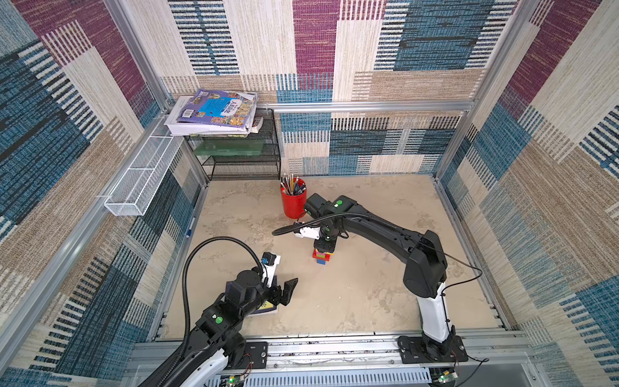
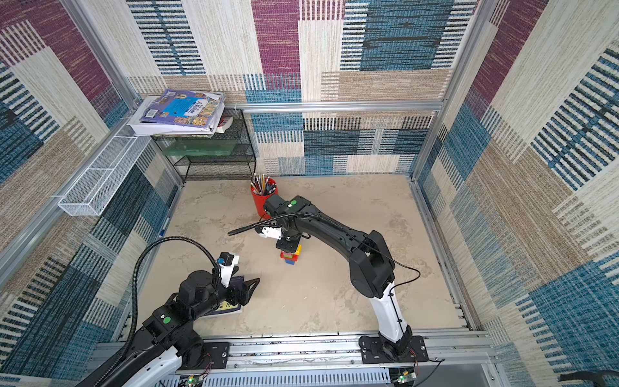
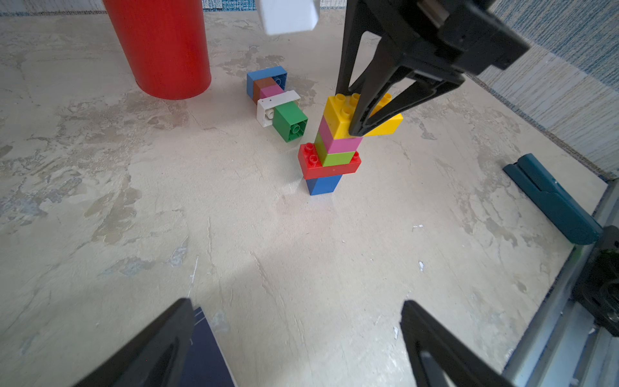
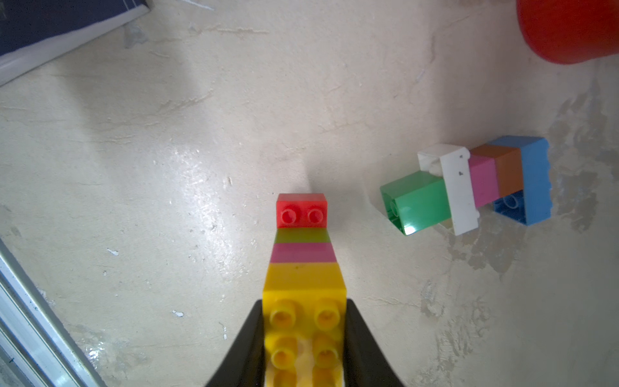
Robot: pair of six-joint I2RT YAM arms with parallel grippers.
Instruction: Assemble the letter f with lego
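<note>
A brick stack stands at the table's middle: a blue brick [image 3: 322,185] lowest, then a longer red brick [image 3: 329,169], lime [image 3: 336,158], pink [image 3: 341,145] and a long yellow brick [image 3: 387,127] on top. My right gripper has its fingers around the yellow brick, apparently touching it; its grip is hard to tell. My left gripper stands open at the front left, empty. Beside the stack lies a second stack of joined bricks on its side: green [image 4: 416,203], white [image 4: 459,193], pink [image 4: 483,180], brown [image 4: 506,174], blue [image 4: 535,180].
A red pencil cup [image 3: 161,51] stands behind. A dark book [image 3: 206,354] lies under my left gripper. A teal stapler-like object [image 3: 551,196] lies near the table's edge in the left wrist view. The front middle of the table is clear.
</note>
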